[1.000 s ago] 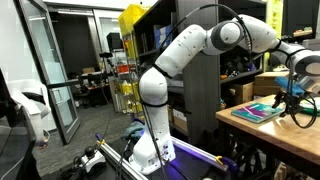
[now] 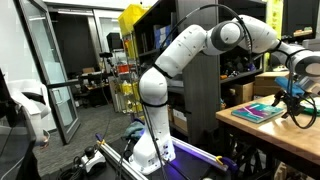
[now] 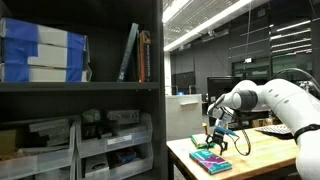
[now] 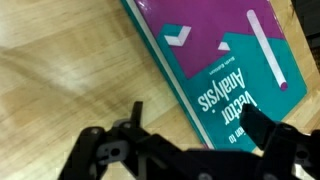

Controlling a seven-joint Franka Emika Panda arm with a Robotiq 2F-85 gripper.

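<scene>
A teal and purple book titled "Vector Analysis" (image 4: 215, 75) lies flat on the wooden table (image 4: 70, 75). In exterior view 1 the same book (image 2: 256, 112) rests near the table's front edge, and in exterior view 2 the book (image 3: 210, 160) is close to the near corner. My gripper is open above the table, with its two fingers far apart and nothing held between them. The lower end of the book shows between the fingertips in the wrist view; whether they touch it I cannot tell. Exterior view 1 places the gripper (image 2: 292, 112) just right of the book.
Behind the book in exterior view 2 lies a green item (image 3: 180, 150) on the table. Cardboard boxes (image 2: 240, 93) stand behind the table. Dark shelving with plastic bins (image 3: 115, 135) is off to the left. Bare tabletop extends left of the book in the wrist view.
</scene>
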